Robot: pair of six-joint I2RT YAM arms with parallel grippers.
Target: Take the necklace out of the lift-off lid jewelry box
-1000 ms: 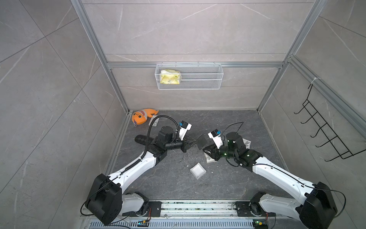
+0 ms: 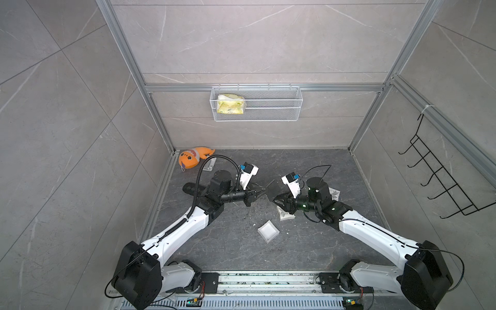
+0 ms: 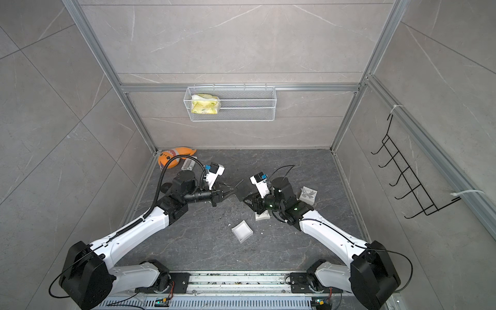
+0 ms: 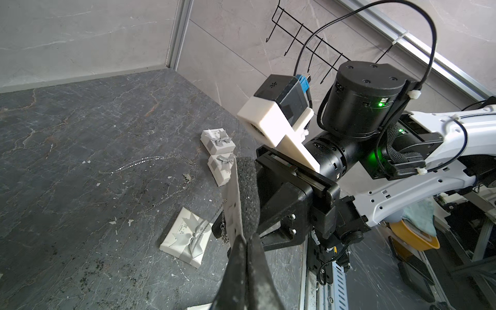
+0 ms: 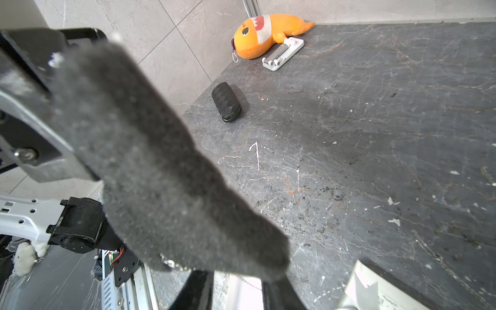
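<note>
A square dark grey foam insert [image 4: 248,193] with a pale backing hangs over the table between the arms. My left gripper is shut on its near edge. In the right wrist view the foam fills much of the foreground, blurred, and my right gripper is below it with its fingers apart. A thin silver necklace [image 5: 173,265] shows at the foam's lower edge, close to those fingers; most of it is hidden. The empty-looking white box base [image 2: 268,231] lies on the table. A white lid with a bow [image 4: 178,235] lies below the foam.
Two small bowed white boxes [image 4: 217,141] sit behind the lid. Chain-like strands [image 4: 135,163] lie on the table. A black case [image 5: 226,102], orange plush [image 5: 253,38] and white stand [image 5: 283,53] are at the far left. The table's front is mostly clear.
Both arms have shifted slightly left since a second ago, and the foam is still between them. The white box base has not moved.
</note>
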